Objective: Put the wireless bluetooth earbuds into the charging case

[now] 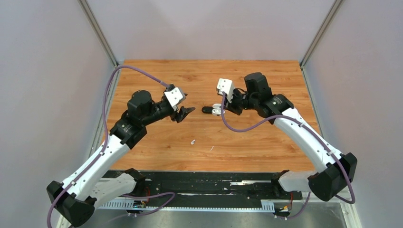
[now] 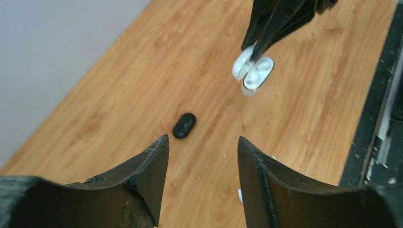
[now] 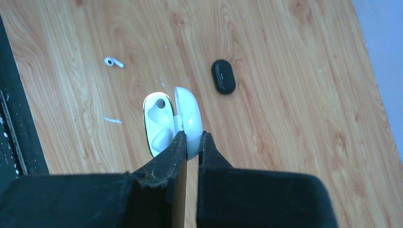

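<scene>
The white charging case hangs with its lid up, and my right gripper is shut on that lid. Its upper slot shows a dark hole. A rounded white shape fills the lower slot; whether it is an earbud I cannot tell. One white earbud lies loose on the table, seen from above nearer the front edge. In the left wrist view, the left gripper stands open and empty, apart from the case held beyond it.
A small black oblong object lies on the wooden table, close to the held case in the top view. A thin white strip or mark is to the right of the loose earbud. Much of the table is clear.
</scene>
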